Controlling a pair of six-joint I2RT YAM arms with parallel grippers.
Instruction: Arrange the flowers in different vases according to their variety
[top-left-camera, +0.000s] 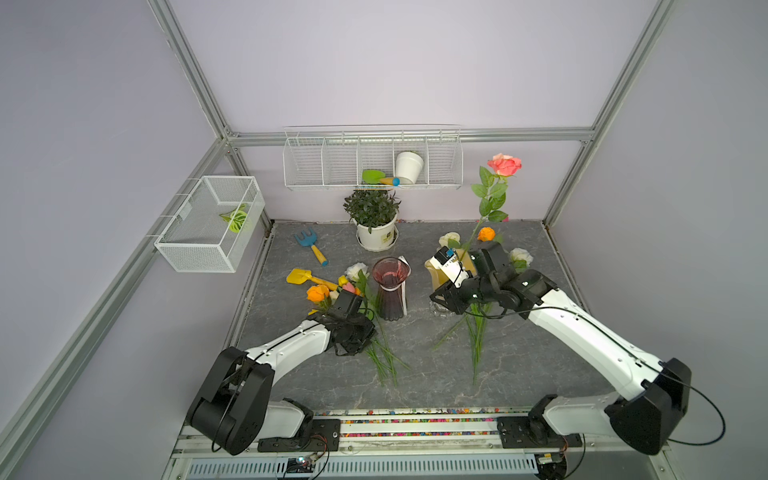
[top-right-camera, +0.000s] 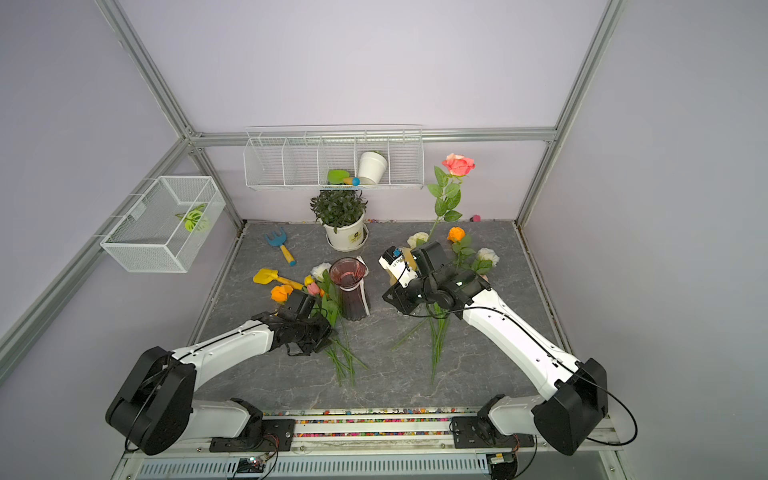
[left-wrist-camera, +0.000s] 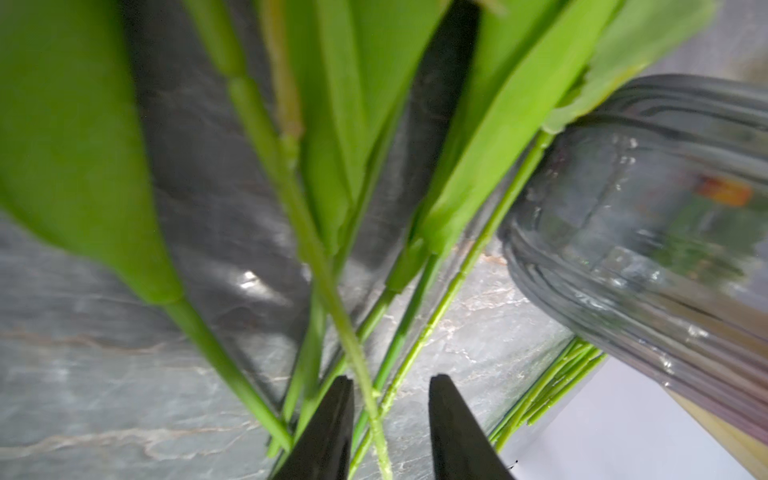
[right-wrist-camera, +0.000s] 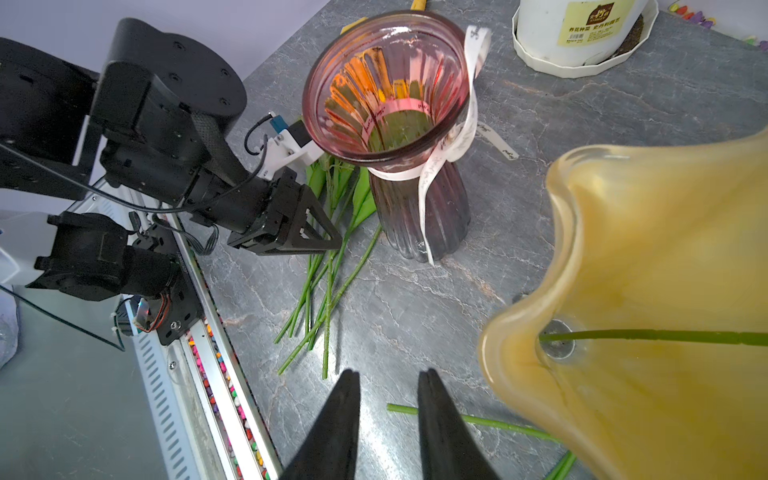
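A pile of flowers, orange (top-left-camera: 317, 293), white (top-left-camera: 357, 271) and pink, lies left of the dark ribbed vase (top-right-camera: 352, 300), stems toward the front. My left gripper is part open low over these stems (left-wrist-camera: 316, 264). My right gripper is part open beside the cream vase (right-wrist-camera: 640, 240), its fingers apart. A tall pink rose (top-left-camera: 505, 164) stands in that vase, its stem showing inside. More flowers, orange (top-right-camera: 457, 233) and white (top-right-camera: 486, 257), are at the right, partly hidden by the right arm.
A potted plant (top-left-camera: 376, 237) stands at the back. A blue rake (top-left-camera: 311, 244) and yellow shovel (top-left-camera: 299, 276) lie at the left. Wire baskets (top-left-camera: 208, 257) hang on the walls. The front middle of the table is fairly clear.
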